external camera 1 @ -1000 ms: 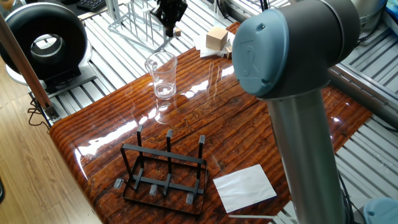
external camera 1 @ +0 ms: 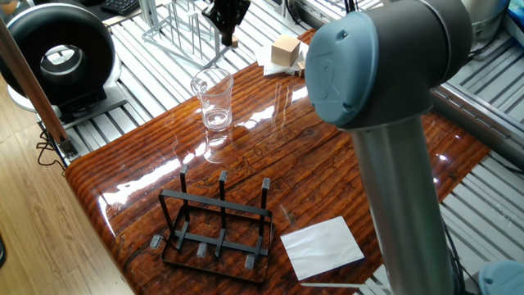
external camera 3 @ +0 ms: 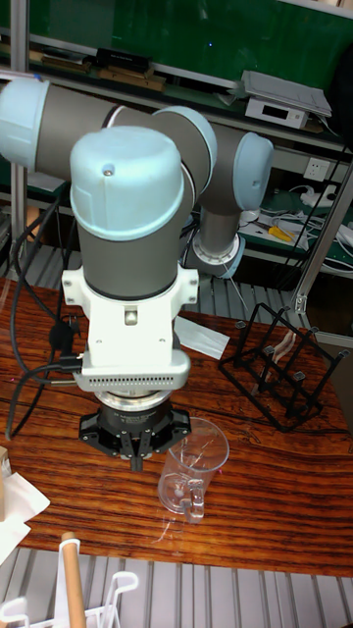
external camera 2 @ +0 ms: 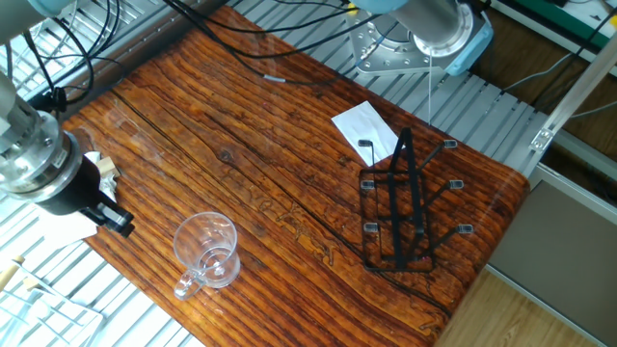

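Observation:
A clear glass mug [external camera 2: 207, 253] stands upright near the table's edge, its handle turned toward that edge. In exterior view 1 the same mug [external camera 1: 216, 102] is at the far side of the table. My black gripper [external camera 2: 118, 222] hangs above the table edge beside the mug, apart from it in exterior view 2. Its fingers look shut, with nothing seen between them. Exterior view 3 has the gripper [external camera 3: 137, 462] pointing down, left of the mug [external camera 3: 194, 471]. A black metal rack [external camera 1: 217, 238] with upright prongs sits on the other side of the table.
A white sheet [external camera 1: 322, 247] lies flat near the rack. Small wooden blocks [external camera 1: 285, 51] rest on white paper at the table's edge. A white wire rack [external camera 1: 176, 33] stands off the table. Bare wood [external camera 2: 260, 183] separates mug and rack.
In exterior view 1 my gripper has shifted slightly to the right. The mug, rack and sheet have stayed in place.

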